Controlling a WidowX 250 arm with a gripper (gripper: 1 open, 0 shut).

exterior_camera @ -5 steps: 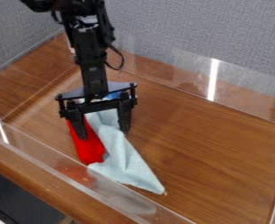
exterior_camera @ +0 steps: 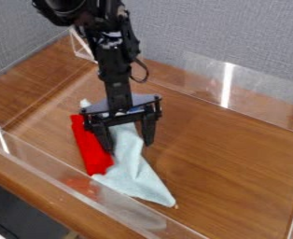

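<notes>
My gripper (exterior_camera: 125, 135) hangs from the top centre over a pale cloth (exterior_camera: 140, 180), its two dark fingers spread apart above it. Beside the cloth on the left lies a red object (exterior_camera: 87, 145), partly behind the gripper. Whether anything is between the fingers is hard to see.
A wooden table (exterior_camera: 225, 170) fills the view, clear on the right. Transparent low walls (exterior_camera: 243, 105) run along the back and front edges. A grey wall stands behind.
The gripper has shifted slightly to the right, and its fingers appear somewhat lower or turned. The cloth and red object look much the same.
</notes>
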